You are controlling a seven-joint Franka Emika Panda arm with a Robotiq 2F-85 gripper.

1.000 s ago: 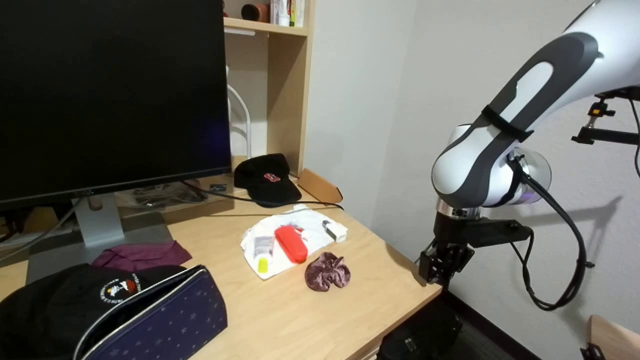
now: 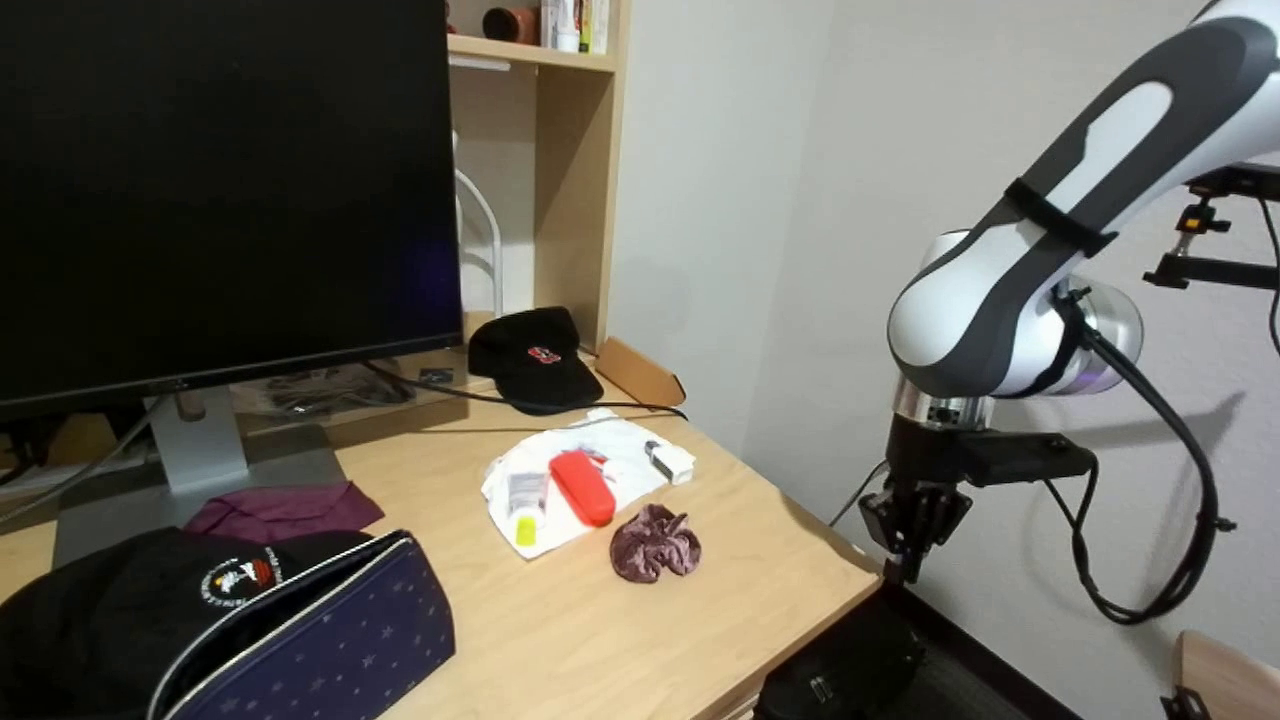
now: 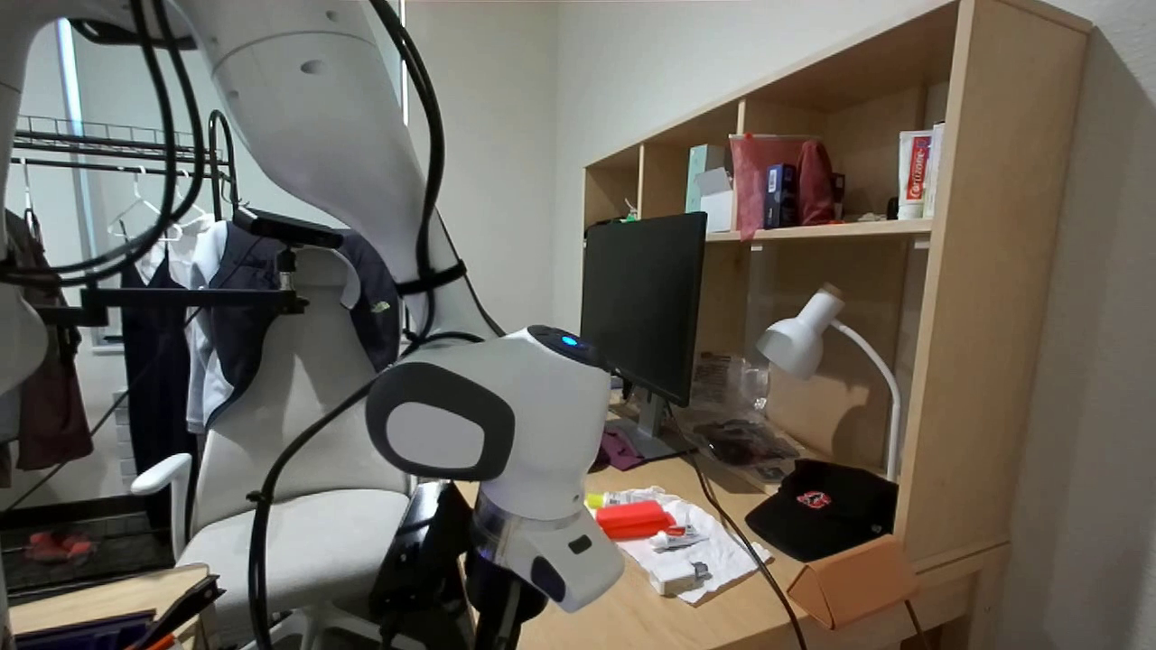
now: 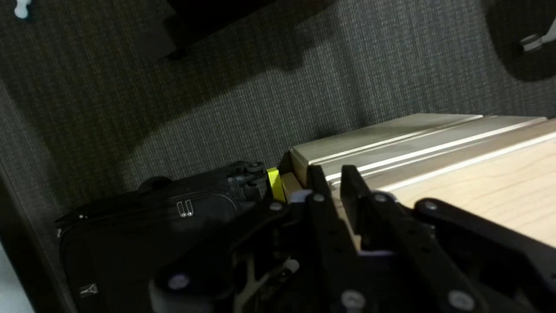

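Observation:
Beyond the right corner of the desk, my gripper (image 2: 906,569) points down. In the wrist view the gripper is partly open, its fingertips a narrow gap apart with nothing between them. A purple scrunchie (image 2: 655,544) lies on bare wood near the desk's right side. Behind it a white cloth (image 2: 631,470) bears a red case (image 2: 583,488), a tube with a yellow-green cap (image 2: 527,509) and a small white box (image 2: 671,462). The dark blue starred pouch (image 2: 338,649) gapes open at front left. In exterior view 2 the fingertips are out of sight.
The desk edge (image 4: 443,167) passes close beside the fingers in the wrist view, with a black suitcase (image 4: 156,250) on the floor below. A black cap (image 2: 536,359), a cardboard piece (image 2: 639,372) and a monitor (image 2: 228,180) stand farther back. The front middle of the desk is clear.
The arm has shifted right in exterior view 1, taking the gripper from over the desk corner to just past it. Its fingers are starting to open now. The desk objects have not moved.

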